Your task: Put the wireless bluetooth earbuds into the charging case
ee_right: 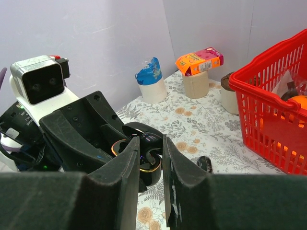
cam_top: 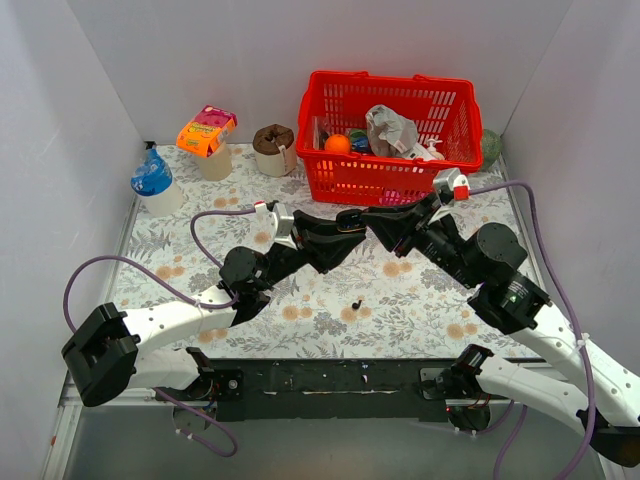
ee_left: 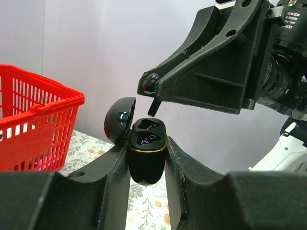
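The black charging case [ee_left: 147,160], its lid [ee_left: 119,120] raised, is pinched in my left gripper, which is shut on it. Two empty-looking slots show in the case's top. Above it, my right gripper is shut on a black earbud [ee_left: 152,82], whose stem points down and stays clear of the case. In the right wrist view the earbud [ee_right: 151,140] shows between the fingertips, with the case close behind. A second black earbud [cam_top: 357,304] lies on the patterned tabletop [cam_top: 270,330], below and apart from both grippers.
A red basket [cam_top: 345,180] with an orange and bags stands at the back. Back left are a blue-topped container [cam_top: 156,185], a box on a cup [cam_top: 208,130] and a brown-topped cup [cam_top: 273,150]. The front tabletop is mostly clear.
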